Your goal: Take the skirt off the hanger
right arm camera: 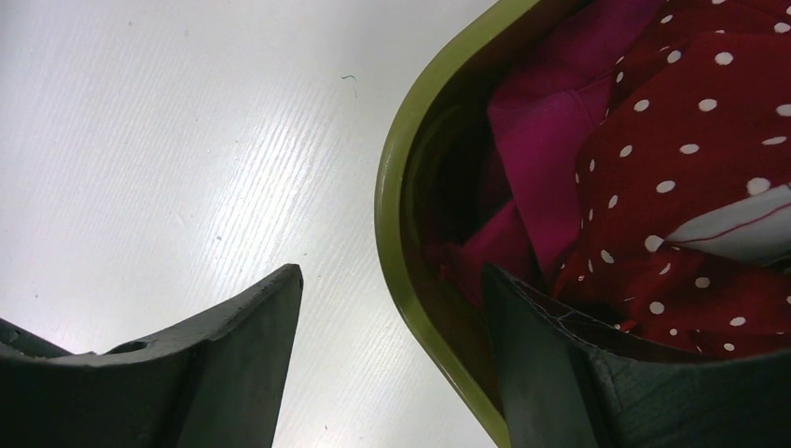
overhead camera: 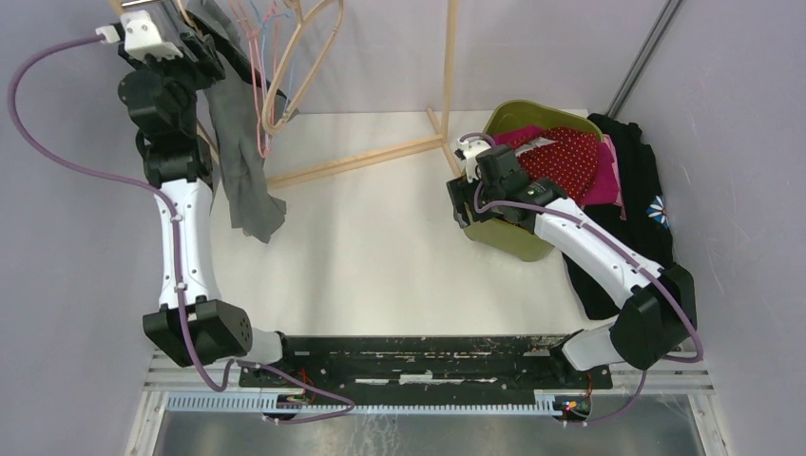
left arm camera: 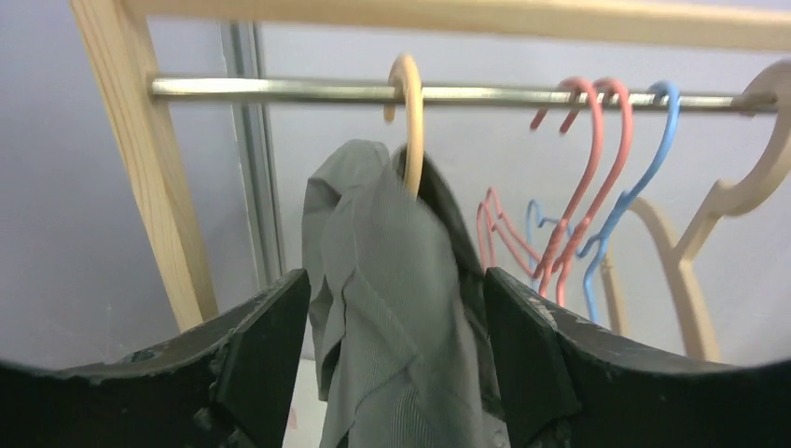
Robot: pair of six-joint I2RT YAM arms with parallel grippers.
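Note:
A dark grey skirt [left arm camera: 387, 289] hangs on a hanger whose pale wooden hook [left arm camera: 410, 112] loops over the metal rail [left arm camera: 280, 90]. From above, the skirt [overhead camera: 240, 152] falls in a narrow drape at the far left. My left gripper [overhead camera: 200, 57] is up beside it; its fingers stand apart in the left wrist view, the skirt's upper part showing between and beyond them. Whether they touch the cloth I cannot tell. Over the near left rim of the green basket [right arm camera: 396, 215], my right gripper [overhead camera: 463, 204] is open and empty.
Pink hangers [left arm camera: 597, 159], a blue hanger [left arm camera: 644, 168] and another wooden hanger [left arm camera: 695, 233] share the rail, to the right. The basket holds red polka-dot cloth [overhead camera: 561, 161]. Black clothing [overhead camera: 646, 199] lies beside it. The middle of the white table [overhead camera: 371, 237] is clear.

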